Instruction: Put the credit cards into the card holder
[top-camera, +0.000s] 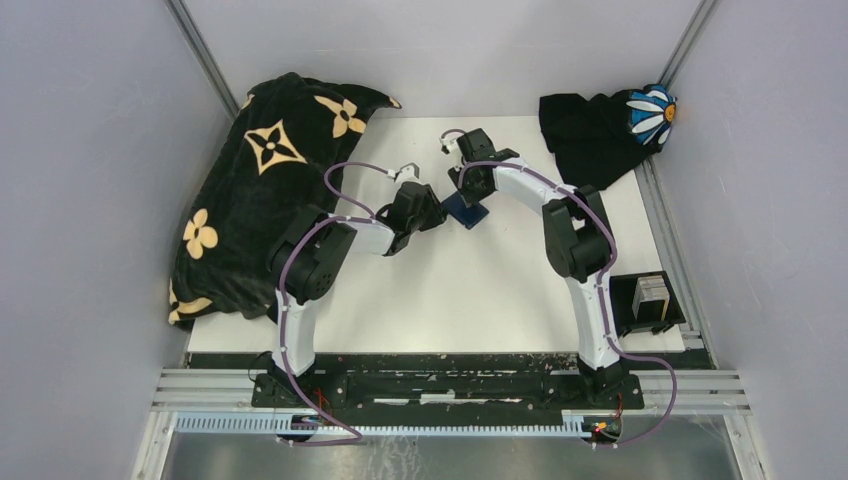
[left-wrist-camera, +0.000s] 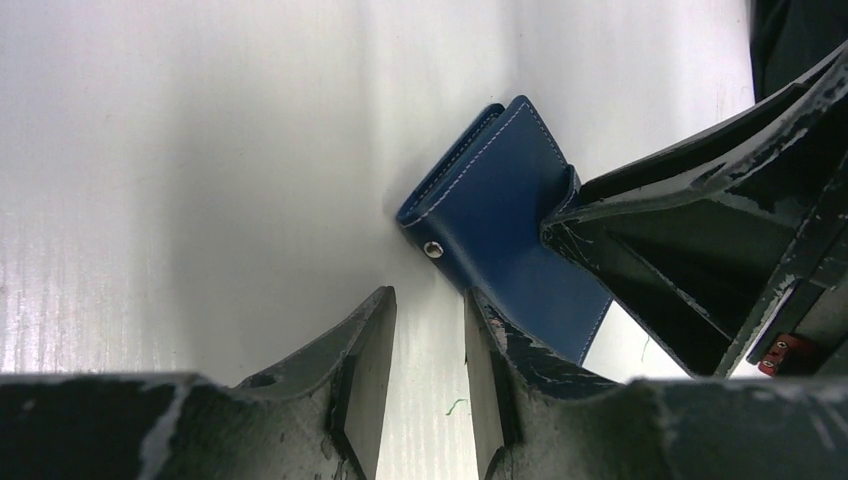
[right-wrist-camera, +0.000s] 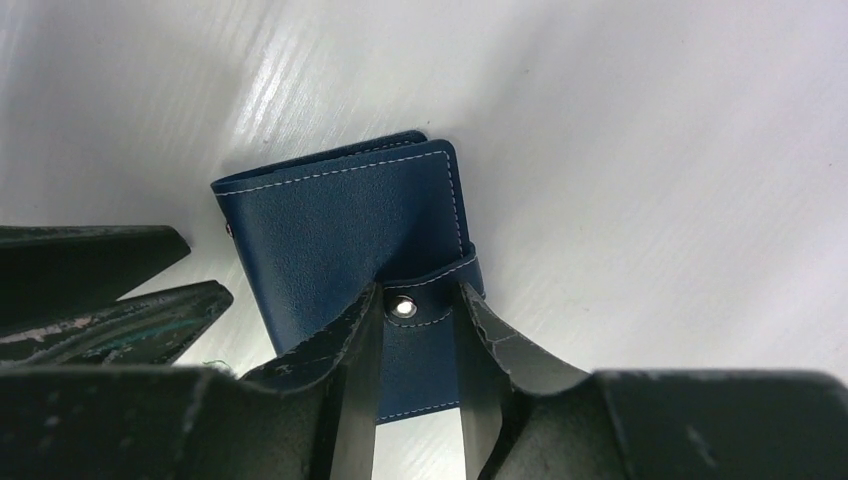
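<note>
The navy card holder (top-camera: 468, 212) lies closed on the white table, its white stitching and snap button showing in the right wrist view. My right gripper is part open over it, the snapped closure tab (right-wrist-camera: 430, 287) visible between its fingers. In the left wrist view, a right-gripper fingertip (left-wrist-camera: 562, 228) meets the holder's face at the tab. My left gripper stands part open beside the holder's folded side, with only bare table between its fingers. No separate credit card can be made out.
A black tray (top-camera: 625, 297) at the right holds a pale boxy stack (top-camera: 651, 299), too small to identify. A patterned black cushion (top-camera: 275, 190) fills the left side, and dark cloth (top-camera: 590, 140) lies at the back right. The front table is clear.
</note>
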